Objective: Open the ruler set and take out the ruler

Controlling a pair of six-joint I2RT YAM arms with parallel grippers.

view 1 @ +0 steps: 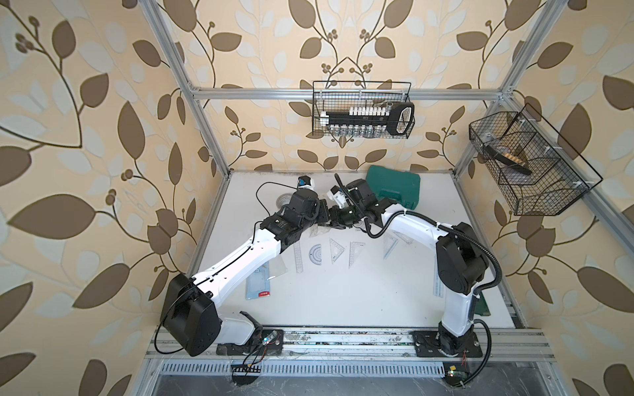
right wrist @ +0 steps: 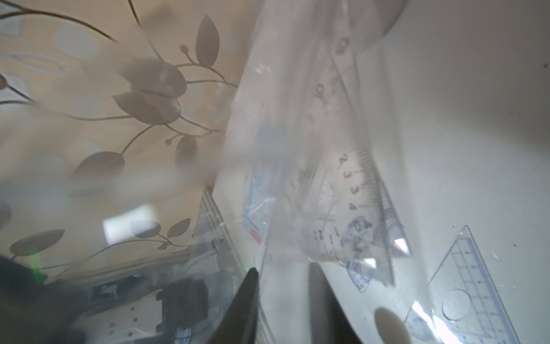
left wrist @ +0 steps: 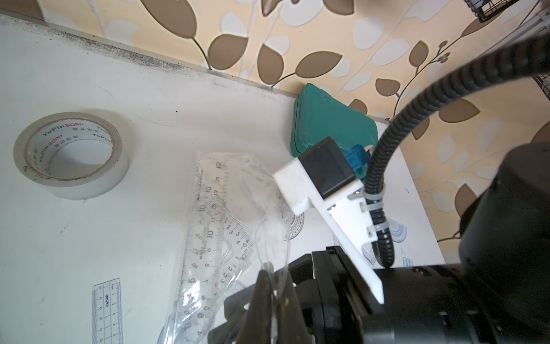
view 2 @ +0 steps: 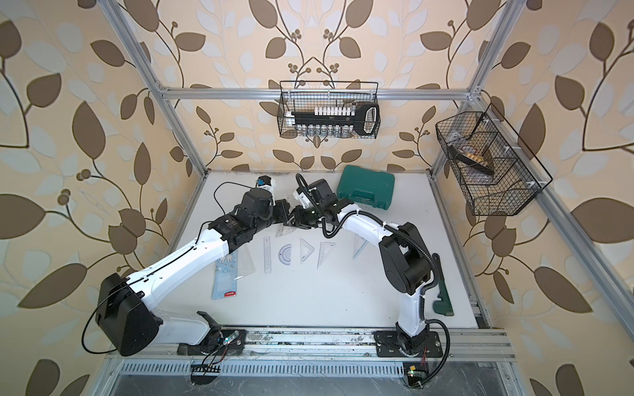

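A clear plastic sleeve [left wrist: 200,240] holding transparent rulers hangs between my two grippers, over the back half of the table. My left gripper is shut, with the thin film of the sleeve's edge running into its fingertips. Filling much of the right wrist view is the same sleeve [right wrist: 343,189], blurred, with numbered scales inside. Film lies close by my right gripper, whose fingers [right wrist: 246,301] stand apart; no firm hold shows. From above, the two grippers nearly meet, and the arms hide most of the sleeve.
Loose pieces lie in front: a short ruler [view 1: 298,256], a protractor [view 1: 315,254] and set squares [view 1: 336,250]. A tape roll [left wrist: 71,153] sits left of the sleeve. A green case [view 1: 393,186] stands at the back right. A blue packet [view 1: 257,282] lies at the left; the front middle is clear.
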